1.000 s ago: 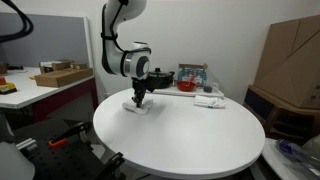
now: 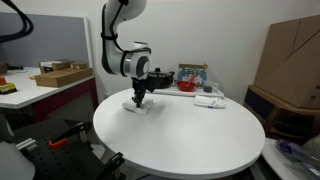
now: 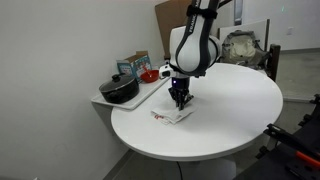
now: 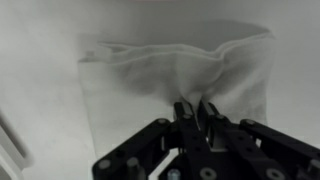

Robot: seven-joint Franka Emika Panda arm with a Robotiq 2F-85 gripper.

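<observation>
A white cloth (image 4: pixel 125 95) lies on the white table (image 2: pixel 190 140), spread out with a raised fold near its middle. My gripper points down at the cloth, shut on that fold, which runs up between its fingertips. In the second exterior view the gripper (image 3: pixel 181 104) is low over the cloth (image 3: pixel 172 113), whose edges rest on the table. Seen from the first exterior view, the cloth (image 2: pixel 130 108) is toward the table's left side, partly behind the gripper (image 2: pixel 139 102).
Another folded white cloth (image 2: pixel 209 101) lies at the back of the table. A black pot (image 3: pixel 119 89) and a red colander (image 3: pixel 150 76) stand on a white tray behind it. Cardboard boxes (image 2: pixel 62 76) are at the left. The table's front and right are clear.
</observation>
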